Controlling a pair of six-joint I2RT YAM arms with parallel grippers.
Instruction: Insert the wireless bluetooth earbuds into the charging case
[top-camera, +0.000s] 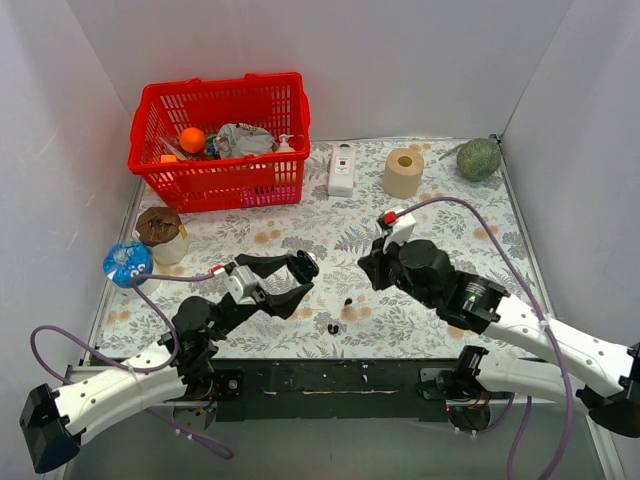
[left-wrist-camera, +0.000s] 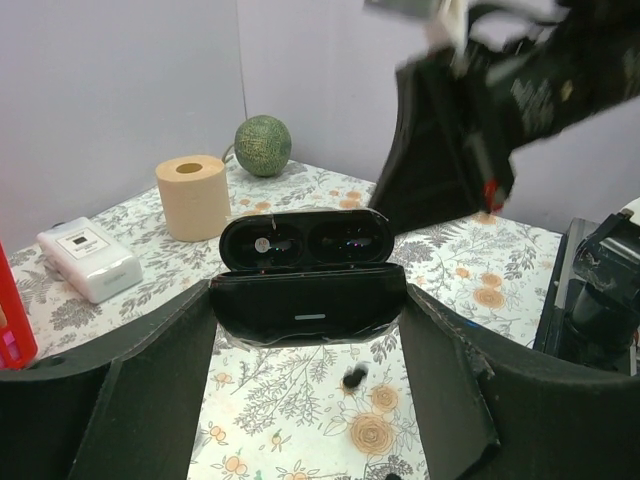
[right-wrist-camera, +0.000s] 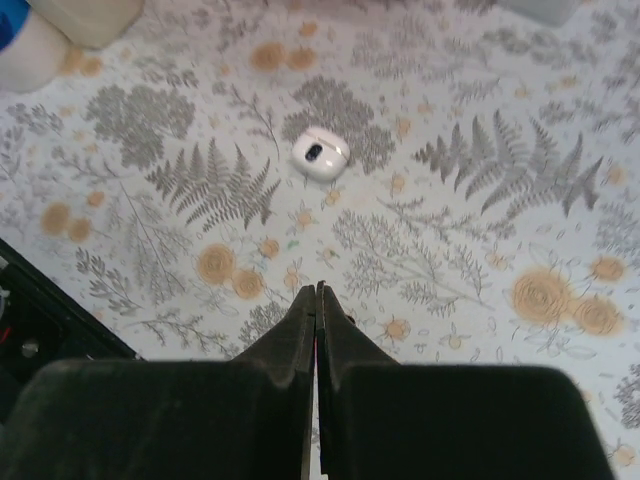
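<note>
The black charging case (left-wrist-camera: 310, 305) is held up with its lid raised, and its two earbud wells look empty. My left gripper (top-camera: 302, 268) is shut on its sides. One black earbud (top-camera: 348, 301) lies on the floral tabletop; in the left wrist view this earbud (left-wrist-camera: 354, 377) is blurred. Nearer the front edge lies a second black earbud (top-camera: 333, 328). My right gripper is shut with nothing between its fingers, raised above the table behind and right of the first earbud. In the right wrist view its fingers mostly hide the earbuds.
A small white case (right-wrist-camera: 321, 153) lies on the cloth, hidden in the top view. Behind stand the red basket (top-camera: 218, 185), a white box (top-camera: 341, 170), a tan roll (top-camera: 403, 175) and a green melon (top-camera: 479, 159). Bags sit at left. The right middle of the table is free.
</note>
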